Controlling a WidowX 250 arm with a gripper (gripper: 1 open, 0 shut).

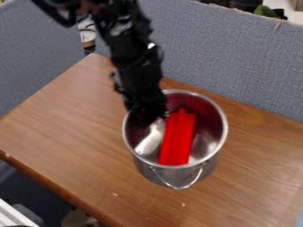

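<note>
A steel pot [201,164] with a wire handle stands upright at the centre right of the wooden table, red sticks [178,137] inside it. My black gripper [144,117] reaches down at the pot's left rim. It is blurred, and its fingertips are partly hidden there, so whether it grips the rim cannot be made out.
The table [66,133] is bare to the left and at the front. Grey padded walls [231,58] border it at the back and left. A white object lies beyond the lower-left edge.
</note>
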